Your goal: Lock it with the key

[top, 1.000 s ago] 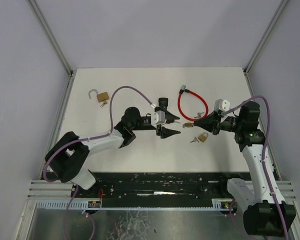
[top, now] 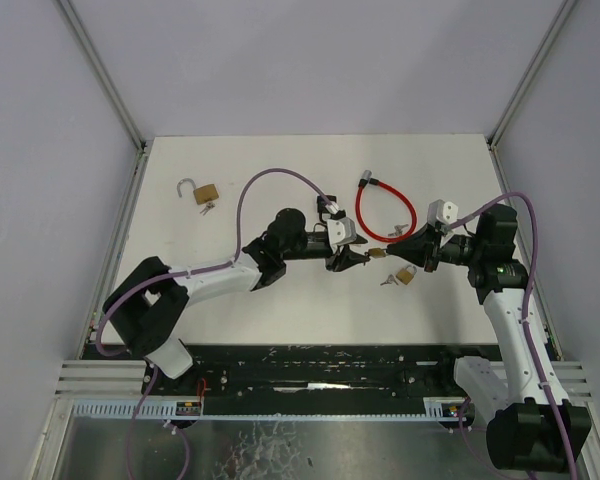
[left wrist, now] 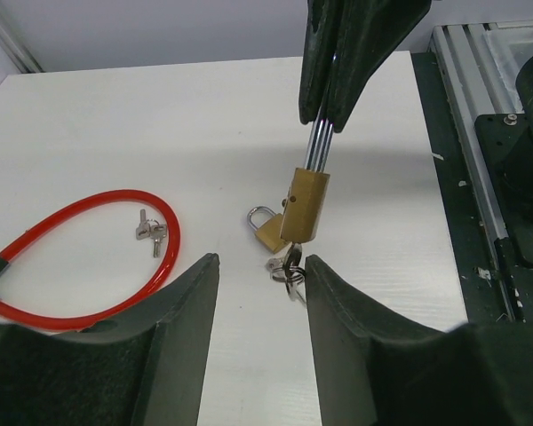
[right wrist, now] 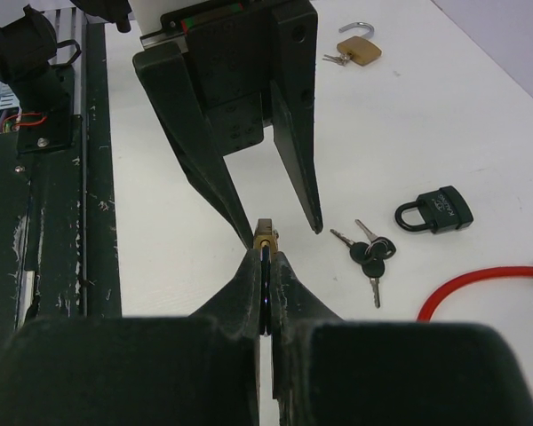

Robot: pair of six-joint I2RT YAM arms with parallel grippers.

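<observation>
A small brass padlock [left wrist: 305, 205] hangs in the air, and my right gripper [top: 388, 250] is shut on its shackle [left wrist: 319, 145]. From the padlock's end, facing my left gripper, a key [left wrist: 293, 257] sticks out with a ring and another key [left wrist: 278, 266] dangling by it. My left gripper is part open around that end, its fingers still apart. In the left wrist view the key lies close to the right-hand fingertip [left wrist: 313, 266]; whether they touch I cannot tell. In the right wrist view the padlock [right wrist: 266, 238] is mostly hidden behind my right fingers.
On the table below lie another brass padlock [top: 405, 274] with keys [top: 389, 281], a red cable lock [top: 413, 215], a black padlock [right wrist: 435, 210] with several keys [right wrist: 373, 253], and an open brass padlock [top: 206, 194] at the far left. The table's front middle is clear.
My left gripper has moved right to the padlock's end and its fingers have come closer together. The right arm and its padlock look still.
</observation>
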